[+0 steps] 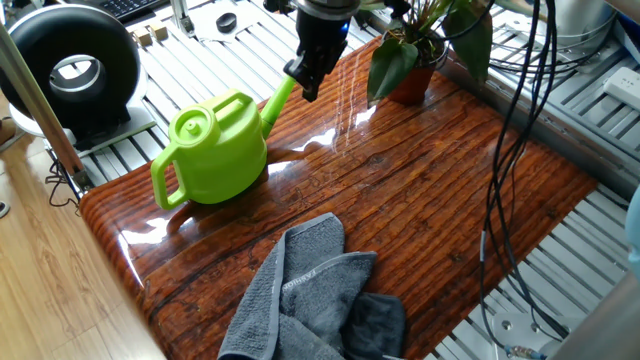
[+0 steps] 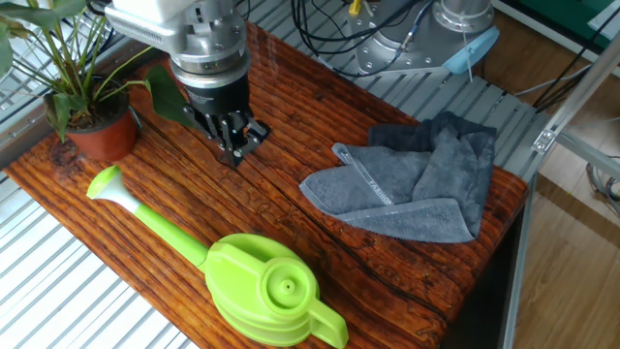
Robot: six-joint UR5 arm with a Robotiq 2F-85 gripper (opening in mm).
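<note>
My gripper (image 1: 303, 84) hangs over the far part of the wooden table in exterior view 1, overlapping the spout's end there. In exterior view 2 the same gripper (image 2: 235, 150) is above the table between the potted plant and the towel, apart from the watering can. Its dark fingers are seen at an angle that hides whether they stand apart; no object shows held. The light-green watering can (image 1: 218, 160) stands upright on the table, its spout (image 2: 170, 233) toward the plant. A leafy plant in a red-brown pot (image 2: 105, 134) stands at the table's edge.
A crumpled grey towel (image 2: 412, 184) lies on the wooden table (image 1: 430, 190). Black cables (image 1: 510, 170) hang at the right in exterior view 1. A black ring-shaped object (image 1: 75, 70) stands beyond the table. The table's middle is clear.
</note>
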